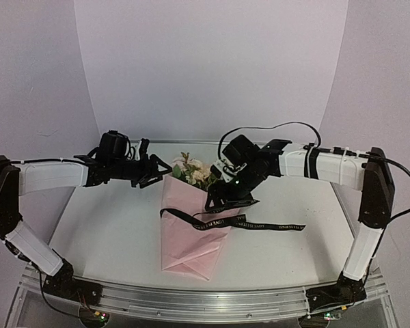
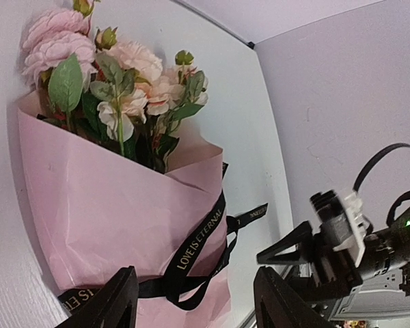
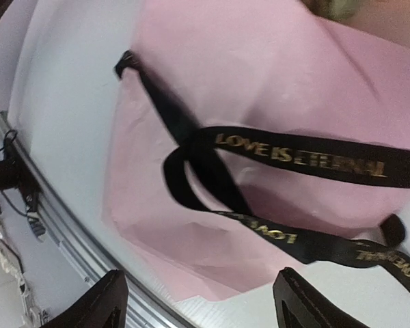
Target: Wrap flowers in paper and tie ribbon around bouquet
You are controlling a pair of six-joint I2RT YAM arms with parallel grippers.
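Observation:
The bouquet is wrapped in pink paper (image 1: 191, 239) and lies flat on the table. Its pink and peach flowers (image 2: 133, 75) stick out of the top end. A black ribbon (image 2: 199, 236) printed with gold letters runs across the wrap. Its strands cross near the right side of the paper, where a loose loop shows; one tail (image 1: 280, 227) reaches onto the table. Open and empty, my left gripper (image 1: 162, 175) is beside the flower end. My right gripper is open over the wrap, its fingers apart and the ribbon beyond them.
A metal rail (image 1: 212, 299) borders the table's front edge. Light walls enclose the sides and back. White table (image 1: 294, 253) is clear to the right of the bouquet and to its left. Both grippers are close to the bouquet's upper end.

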